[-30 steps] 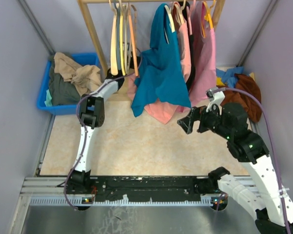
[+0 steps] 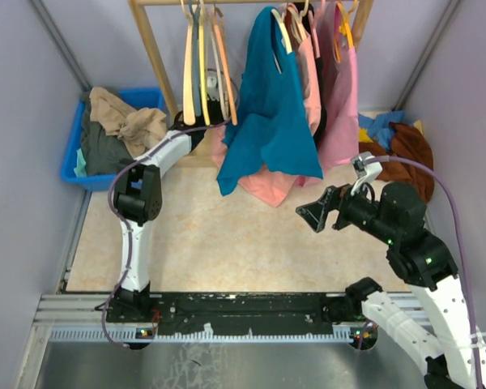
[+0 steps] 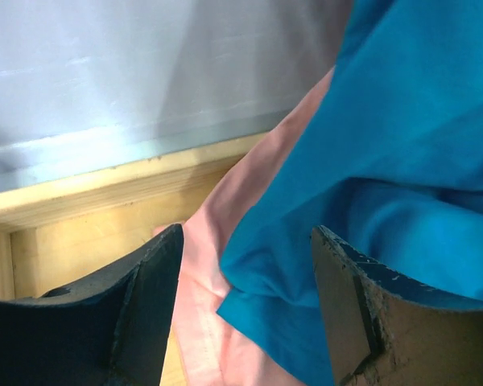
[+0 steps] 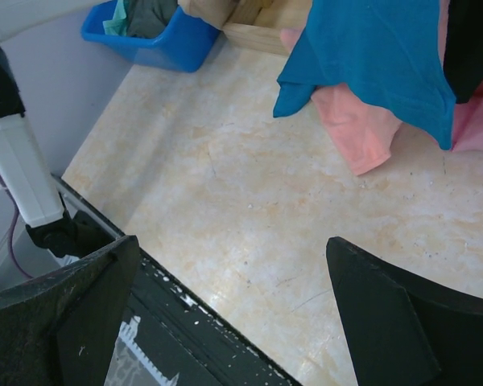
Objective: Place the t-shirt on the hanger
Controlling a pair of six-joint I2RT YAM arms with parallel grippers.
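Observation:
A teal shirt hangs from a pale hanger on the wooden rack, its hem above the floor. To its left several empty hangers hang side by side, an orange hanger closest to the shirt. Behind their lower ends is my left gripper, largely hidden from above. In the left wrist view that gripper stands open, its gap facing the teal cloth and a pink garment, gripping neither. Over the floor in front of the shirts, my right gripper is open and empty.
A blue bin with grey and tan clothes stands back left. Right of the teal shirt hang pink garments and a dark one. More clothes lie in the back right corner. The middle floor is clear.
My left arm's elbow has shifted left and slightly toward the front. The empty hangers have swung a little. My right arm has moved slightly to the right.

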